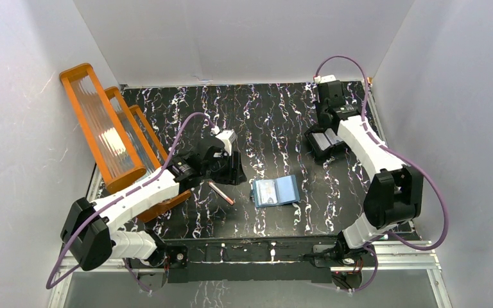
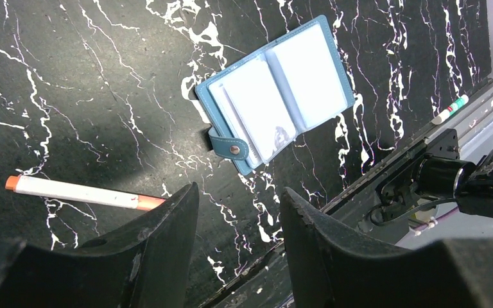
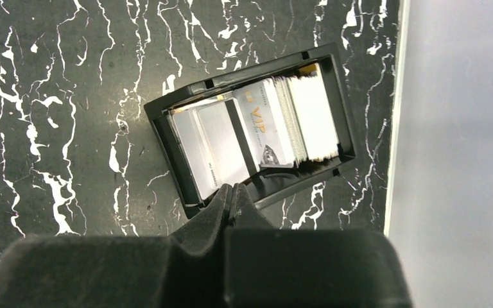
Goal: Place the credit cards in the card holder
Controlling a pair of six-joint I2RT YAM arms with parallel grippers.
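A light blue card holder (image 1: 285, 189) lies open on the marble table, clear sleeves and a strap visible in the left wrist view (image 2: 311, 74). My left gripper (image 1: 234, 173) hangs above and left of it, open, with nothing between its fingers. A black box (image 3: 164, 147) at the table's right holds many cards, including a silver VIP card (image 3: 260, 125). My right gripper is shut just over the box's near edge, with no card visible between its fingertips.
An orange-and-white marker (image 1: 221, 194) lies left of the holder. Orange racks (image 1: 80, 96) stand along the left side, and a green-capped marker (image 2: 449, 110) lies near the front edge. The back middle of the table is clear.
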